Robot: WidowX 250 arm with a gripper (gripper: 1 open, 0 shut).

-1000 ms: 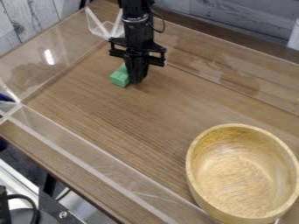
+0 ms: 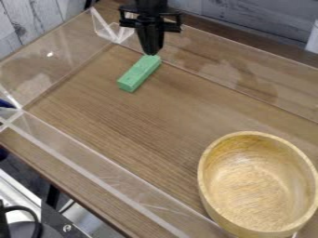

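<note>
A green rectangular block (image 2: 139,73) lies on the wooden table, left of centre toward the back. My gripper (image 2: 152,48) is just beyond its far end, dark and narrow, apparently shut, with nothing visible between its fingers; it looks clear of the block.
A large cream bowl (image 2: 255,181) stands at the front right. Clear plastic edging runs along the left of the table (image 2: 162,121), and dark cables lie off its lower left corner. The middle of the table is free.
My gripper has moved up and back, away from the green block, which is now fully uncovered and lies where it was before.
</note>
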